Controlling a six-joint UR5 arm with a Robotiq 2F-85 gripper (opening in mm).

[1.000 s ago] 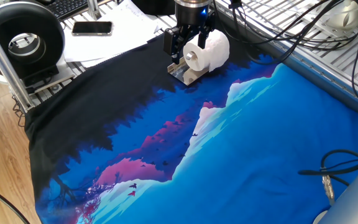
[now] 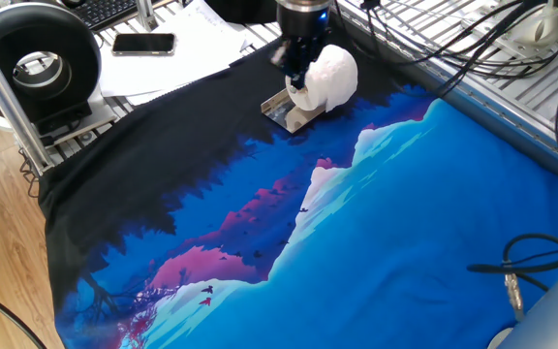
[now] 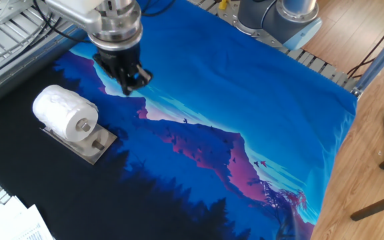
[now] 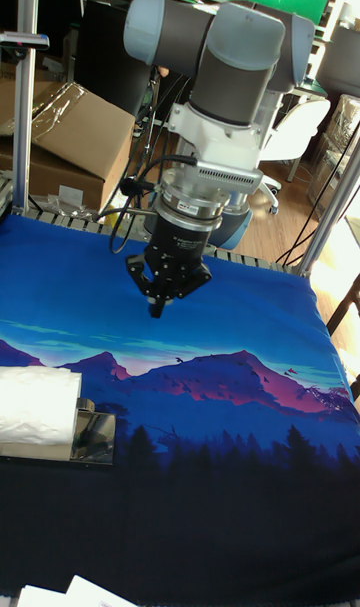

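Observation:
A white paper roll (image 3: 62,110) lies on its side on a metal holder (image 3: 97,148), whose rod end shows through the roll's core. My gripper (image 3: 136,87) is in the air over the printed cloth, to the right of the roll and apart from it in the second exterior view. From the front, the gripper (image 4: 158,306) points down, its dark fingertips close together in that oblique view; how far they part is unclear. In the first exterior view the gripper (image 2: 295,79) overlaps the roll (image 2: 329,78) and looks blurred. Nothing shows held in it.
The cloth (image 2: 395,252), with its mountain print, covers most of the table and is otherwise bare. Papers (image 2: 177,58), a phone (image 2: 143,44) and a black spool (image 2: 42,68) lie beyond its edge. Cables (image 2: 473,48) run over the rack at the right.
In the first exterior view, the gripper has turned about its axis, and its fingers look nearer together than a second ago. It has also shifted slightly right. The roll and holder have not moved.

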